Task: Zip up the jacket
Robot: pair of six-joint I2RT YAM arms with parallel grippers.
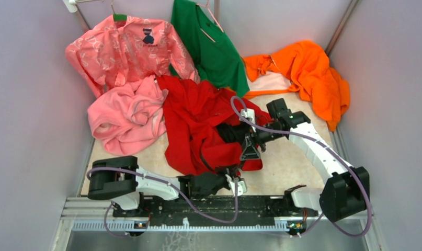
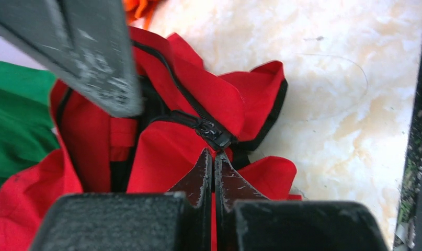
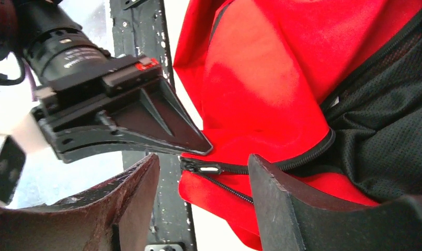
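Observation:
The red jacket point(image 1: 193, 120) lies crumpled with its front partly open, showing black lining point(image 3: 386, 120). Near its lower end the zipper slider point(image 2: 214, 133) point(image 3: 201, 166) joins the two zip tapes. My left gripper is shut, its tips at red fabric just below the slider; whether any is pinched between them I cannot tell. My right gripper point(image 1: 250, 154) stands open over the jacket's lower right, its fingers either side of the zip end in the right wrist view, with nothing held.
A pink garment point(image 1: 125, 115) lies left, an orange one point(image 1: 313, 78) at back right. A pink jacket point(image 1: 120, 52) and a green top point(image 1: 198, 47) hang behind. Bare table point(image 1: 297, 162) shows on the right.

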